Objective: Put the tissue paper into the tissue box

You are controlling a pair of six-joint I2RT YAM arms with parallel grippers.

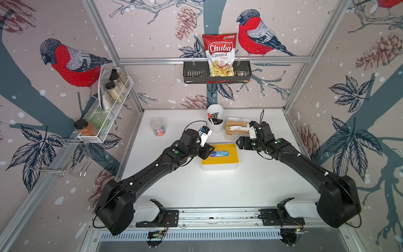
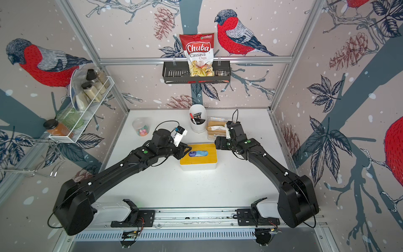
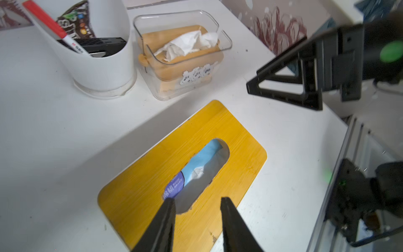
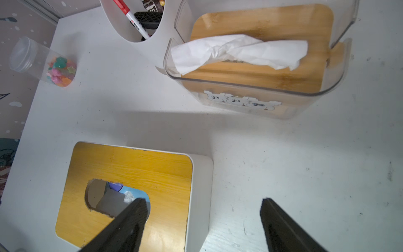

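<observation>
A white tissue box with a yellow lid [image 3: 142, 184] stands mid-table; through its oblong opening shows a blue tissue pack [image 3: 201, 157]. My left gripper hangs over the lid, fingers apart with nothing visible between them. My right gripper is open above the box's right part and the bare table beside it, nothing between its fingers. Behind, a clear container with a wooden insert [image 4: 260, 23] holds a crumpled white tissue [image 4: 272, 54].
A white bin with pens [image 1: 216, 126] stands at the back, a candy jar [image 1: 158, 128] to its left. A wire shelf hangs left, a dark rack with chips on the back wall. The table's front is clear.
</observation>
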